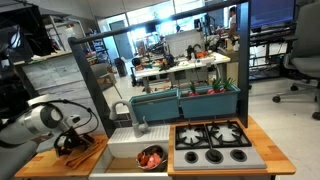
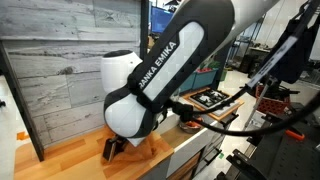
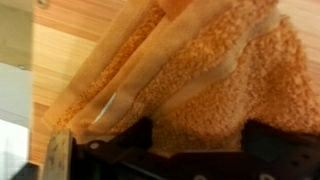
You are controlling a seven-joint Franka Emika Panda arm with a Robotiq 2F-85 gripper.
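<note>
An orange-brown terry towel (image 1: 88, 157) lies crumpled on the wooden counter left of the sink. In the wrist view the towel (image 3: 200, 75) fills most of the picture, with folds running diagonally and a paler band along one side. My gripper is low over it and open, its dark fingers (image 3: 136, 134) apart with towel cloth showing between and beyond them. The fingertips look down at or in the cloth; whether they touch the counter is hidden. From the other side, the gripper (image 2: 115, 148) is seen at the towel's (image 2: 145, 158) near left part.
To the right are a sink with a faucet (image 1: 122, 108), a metal bowl (image 1: 152, 158) holding red items, and a stove (image 1: 212, 143). A grey plank wall (image 2: 65, 75) stands behind the counter. Bare wood shows around the towel.
</note>
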